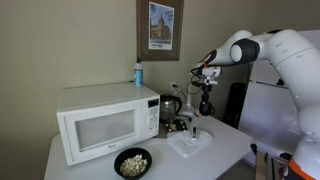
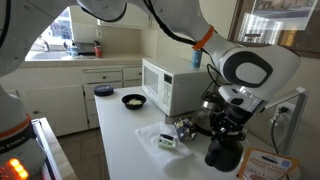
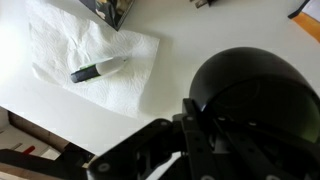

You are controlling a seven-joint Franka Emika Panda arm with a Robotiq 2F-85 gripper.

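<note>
A black rounded vessel is at the right end of the counter in exterior view 2, with my gripper [image 2: 232,128] above it. In the wrist view the dark vessel [image 3: 245,70] fills the right side, and my gripper is shut on its near rim or handle; the exact contact is dark and hard to make out. From exterior view 1 the same vessel [image 1: 206,105] shows below the wrist. Whether it touches the counter, I cannot tell.
A white paper towel [image 3: 135,75] with a green-and-white item [image 3: 97,70] lies beside the vessel. A white microwave [image 1: 108,125], a glass kettle [image 1: 169,107] and a black bowl of pale pieces [image 1: 132,163] stand farther left. The counter's front area is clear.
</note>
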